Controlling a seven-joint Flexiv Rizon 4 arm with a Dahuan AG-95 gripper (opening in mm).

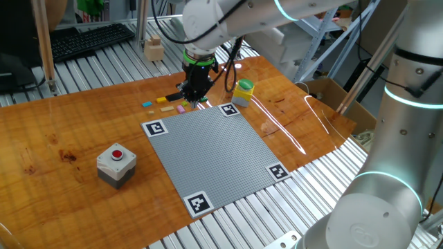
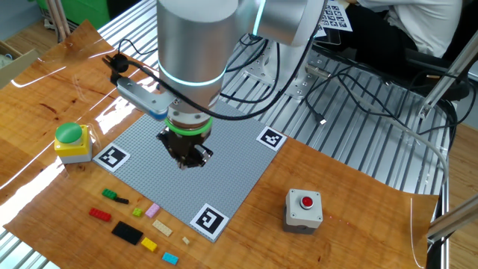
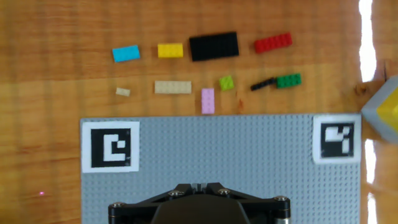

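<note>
My gripper hangs above the grey studded baseplate, near the plate's edge on the brick side. Its black fingers look drawn together at the bottom of the wrist view, and nothing shows between them. Loose bricks lie on the wood beyond that edge: blue, yellow, a large black one, red, tan, a tiny tan one, pink, lime. A thin black piece touches or nearly touches the dark green brick.
A yellow box with a green button stands by one plate corner. On the plate's other side is a grey box with a red button. Marker squares sit at the plate's corners, and its studded surface is bare. A wooden block stands farther back.
</note>
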